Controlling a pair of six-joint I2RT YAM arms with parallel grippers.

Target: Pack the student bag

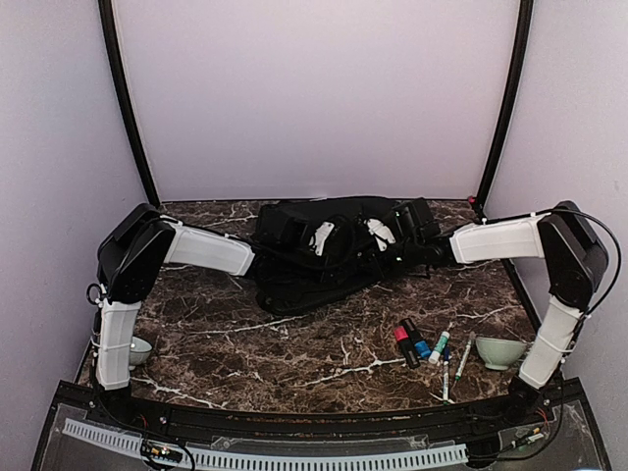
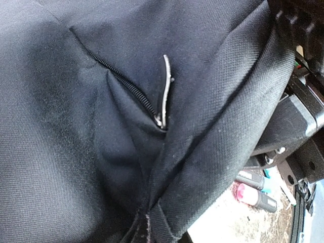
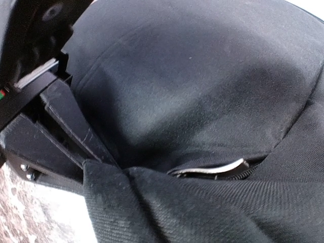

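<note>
The black bag [image 1: 304, 299] lies at the back middle of the table, both arms over it. My left gripper [image 1: 324, 260] is shut on the bag's fabric, which bunches at the bottom of the left wrist view, below a short zipper [image 2: 131, 88] with a pale pull [image 2: 165, 91]. My right gripper [image 1: 373, 255] is at the bag's right part, its fingers hidden by the fabric; in the right wrist view my left gripper's fingers [image 3: 76, 126] pinch a fold of fabric. The zipper pull [image 3: 207, 168] lies just right of them.
At the front right lie red and blue markers [image 1: 406, 345], a glue stick [image 1: 439, 346] and slim pens [image 1: 463, 358], beside a green bowl [image 1: 499, 351]. Another bowl [image 1: 139, 349] sits at the far left. The front middle of the table is clear.
</note>
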